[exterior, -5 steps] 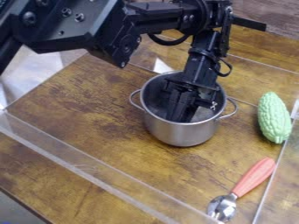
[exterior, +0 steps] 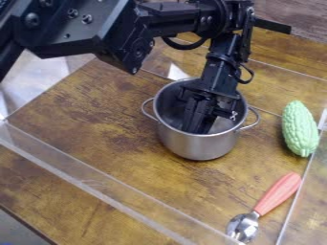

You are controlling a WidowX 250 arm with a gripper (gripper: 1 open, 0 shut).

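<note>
A steel pot [exterior: 192, 142] with two side handles stands on the wooden table [exterior: 90, 134]. My black gripper [exterior: 202, 117] reaches down from above into the pot, its fingers low inside it and dark against the shadowed interior. I cannot make out anything held between them; the bottom of the pot is mostly hidden by the gripper.
A pale green bitter melon [exterior: 299, 130] lies right of the pot. An ice-cream scoop with a pink handle [exterior: 276, 196] lies at the lower right. Clear plastic edges border the area. The table's left part is clear.
</note>
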